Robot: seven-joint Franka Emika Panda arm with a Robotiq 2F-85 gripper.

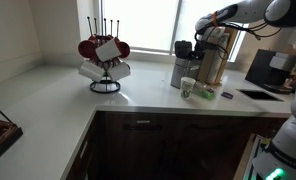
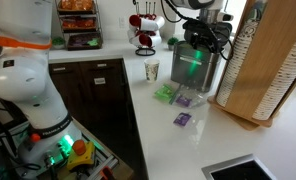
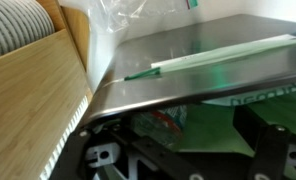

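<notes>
A tall grey bin (image 2: 190, 68) stands at the back of the counter, and my gripper (image 2: 196, 42) is at its top opening. The wrist view has the bin's rim (image 3: 188, 82) running across the picture, with my open gripper close against it. One dark finger (image 3: 250, 128) shows at the right, the other at lower left. Beyond the rim, low between the fingers, lies a crinkled clear-and-red wrapper (image 3: 163, 125) over green material; whether the fingers touch it I cannot tell.
A patterned cup (image 2: 151, 70), a green packet (image 2: 164, 94) and a purple packet (image 2: 182, 119) lie before the bin. A wooden slatted piece (image 2: 256, 65) stands close on its right. The mug rack (image 1: 105, 85) is left; the counter's middle is clear.
</notes>
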